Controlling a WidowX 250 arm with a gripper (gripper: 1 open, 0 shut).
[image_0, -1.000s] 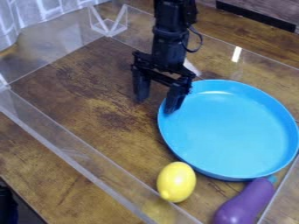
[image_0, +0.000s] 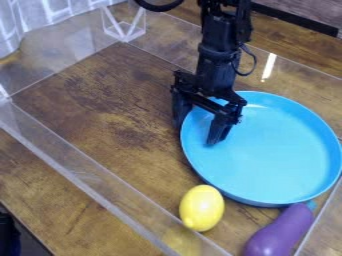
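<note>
The black gripper (image_0: 207, 118) hangs low over the left rim of a blue plate (image_0: 261, 160), its fingertips at or just inside the rim. Whether anything is between the fingers is hard to tell, as they are dark and overlap. A yellow lemon-like object (image_0: 202, 208) lies below the plate, and a purple eggplant (image_0: 278, 232) lies at the lower right, beside the plate.
The wooden floor (image_0: 94, 110) is clear to the left of the plate. Clear walls run along the left and lower left, with a clear corner piece (image_0: 123, 25) at the top.
The gripper and arm have shifted slightly right and down, further onto the plate's left part. The plate, lemon and eggplant look unmoved.
</note>
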